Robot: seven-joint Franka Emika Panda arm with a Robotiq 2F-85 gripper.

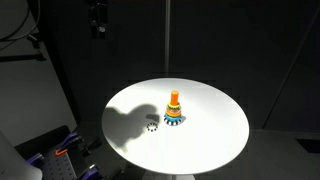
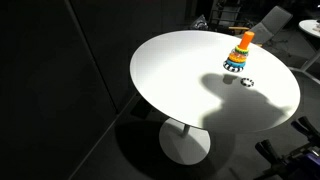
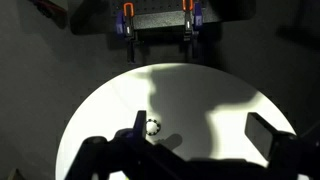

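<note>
A stacking toy (image 1: 174, 108) with an orange top and multicoloured rings stands upright on the white round table (image 1: 215, 130). Beside it, apart from its base, lies a small black-and-white ring (image 1: 152, 127). The wrist view shows this ring (image 3: 152, 127) near the left finger, while the toy cannot be made out there. My gripper is open, its dark fingers (image 3: 125, 150) wide apart with nothing between them. In exterior view 2 the gripper (image 2: 285, 139) appears at the lower right, outside the table's edge, on the ring's side of the toy (image 2: 240, 52).
Most of the tabletop (image 2: 180, 75) is bare, with a broad shadow across part of it. Chairs (image 2: 272, 25) and another white table stand behind in exterior view 2. Dark curtains and floor surround the table.
</note>
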